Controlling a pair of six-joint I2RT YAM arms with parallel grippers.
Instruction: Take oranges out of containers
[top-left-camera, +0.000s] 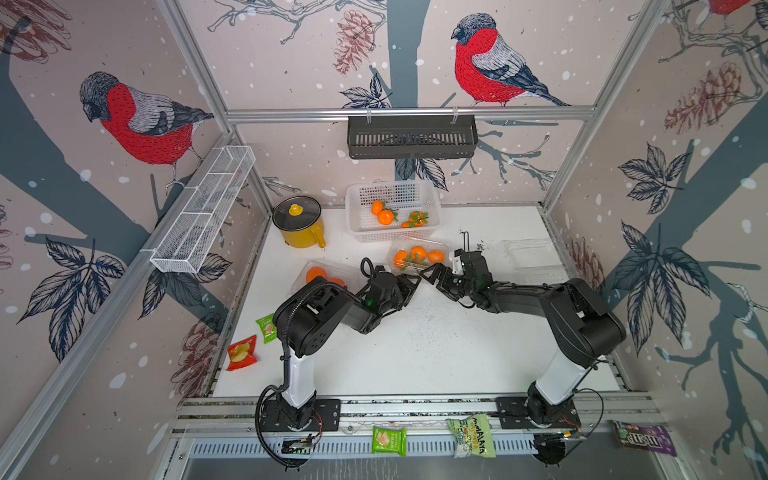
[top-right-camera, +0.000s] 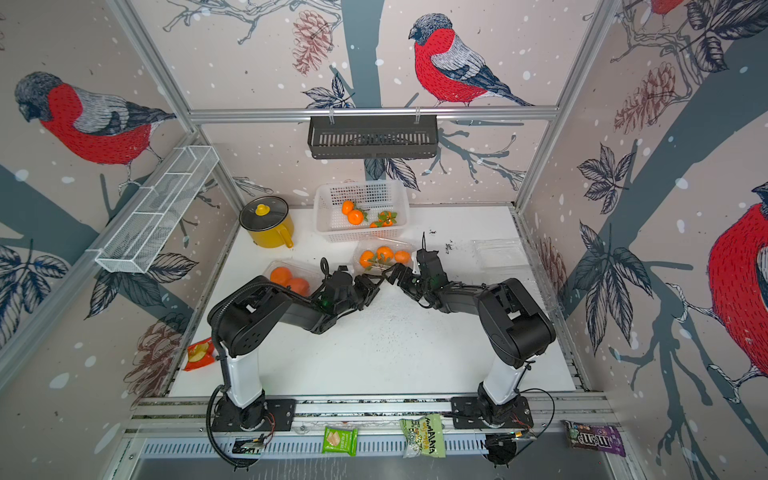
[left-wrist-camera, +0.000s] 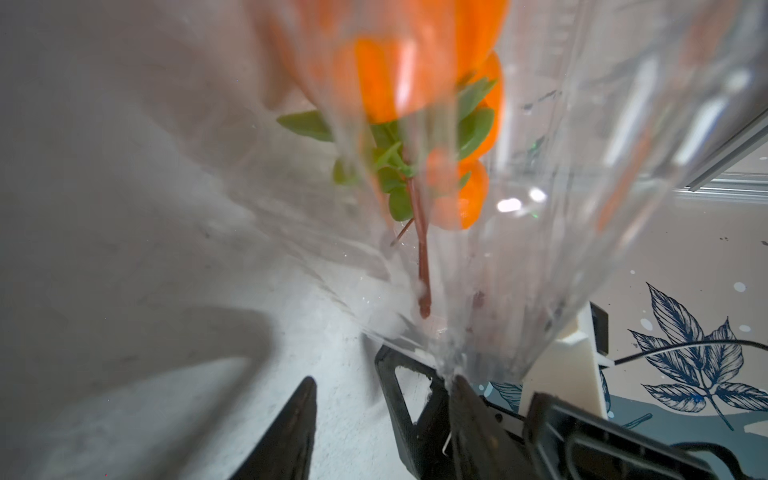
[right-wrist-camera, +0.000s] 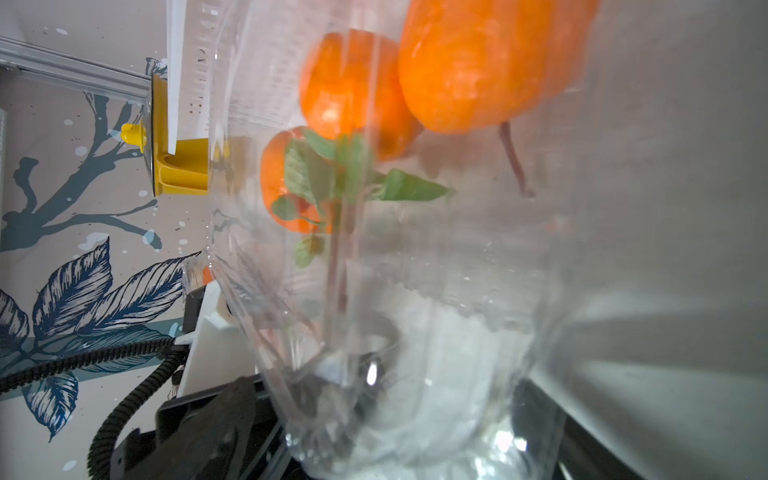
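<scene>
A clear plastic container (top-left-camera: 394, 250) holding several oranges (top-left-camera: 421, 252) with green leaves stands mid-table, between the two arms. Its transparent walls fill much of both wrist views, with oranges (left-wrist-camera: 400, 76) and a brown stem inside. My left gripper (top-left-camera: 416, 281) is at the container's front side, shut on its clear edge. Facing it, my right gripper (top-left-camera: 428, 276) is open at the container's right front; the plastic partly covers its fingers (right-wrist-camera: 212, 436). Another clear container (top-left-camera: 297, 281) with oranges (top-left-camera: 317, 273) lies behind the left arm.
At the back, a white perforated basket (top-left-camera: 357, 224) contains several oranges with leaves. A yellow pot (top-left-camera: 302, 233) stands back left, and snack packs (top-left-camera: 242, 353) lie at the left edge. A clear flat tray (top-left-camera: 532, 254) is at the right. The front middle is clear.
</scene>
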